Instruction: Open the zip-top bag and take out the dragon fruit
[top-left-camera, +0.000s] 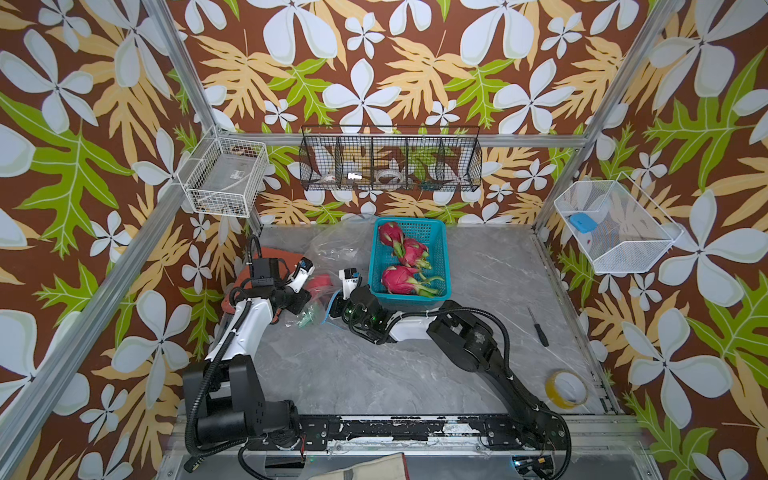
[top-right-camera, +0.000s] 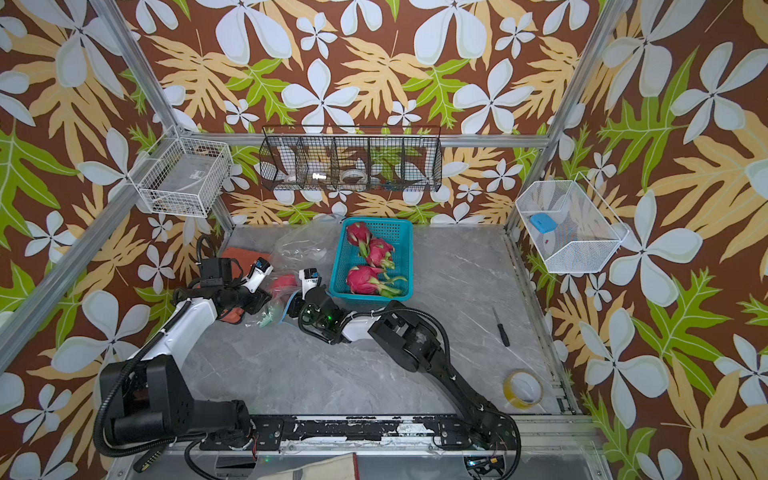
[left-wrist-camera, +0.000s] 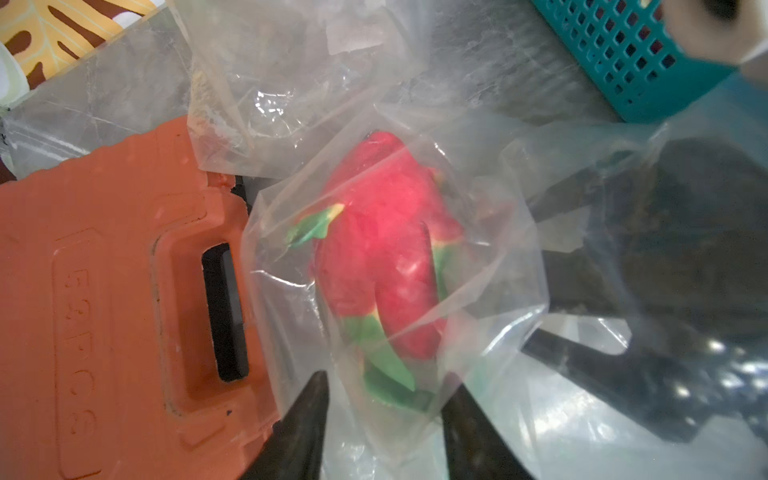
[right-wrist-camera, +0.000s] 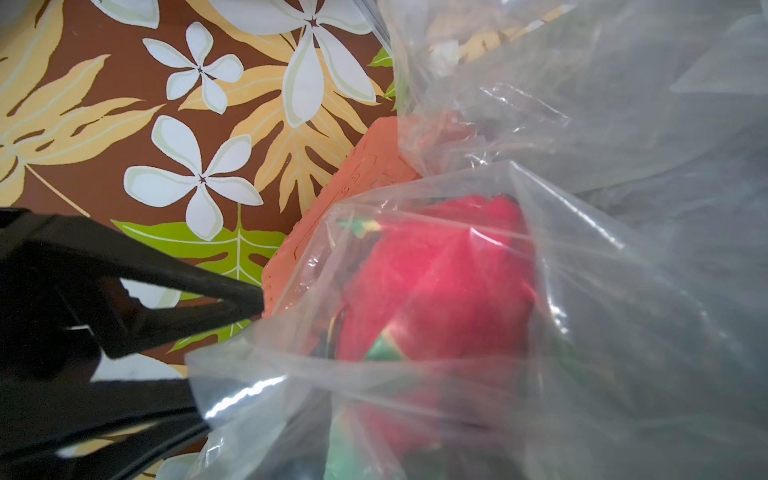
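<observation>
A pink dragon fruit (left-wrist-camera: 376, 232) with green tips lies inside a clear zip top bag (left-wrist-camera: 500, 336). Between the two arms, the top left view shows the bag small and partly covered. My left gripper has its fingers apart at the bag's near end, with loose plastic showing between and behind them. From the other side, my right gripper stands open at the bag's edge; plastic covers the tip of its lower finger. The left wrist view shows its dark fingers (left-wrist-camera: 592, 280) through the film; whether they are inside the bag I cannot tell.
A teal basket (top-left-camera: 446, 264) with 3 dragon fruits stands behind the right arm. An orange case (left-wrist-camera: 104, 320) lies left of the bag, and another clear plastic bag (top-left-camera: 336, 244) lies behind. A screwdriver (top-left-camera: 541, 334) and tape roll (top-left-camera: 552, 389) sit right. The front middle is clear.
</observation>
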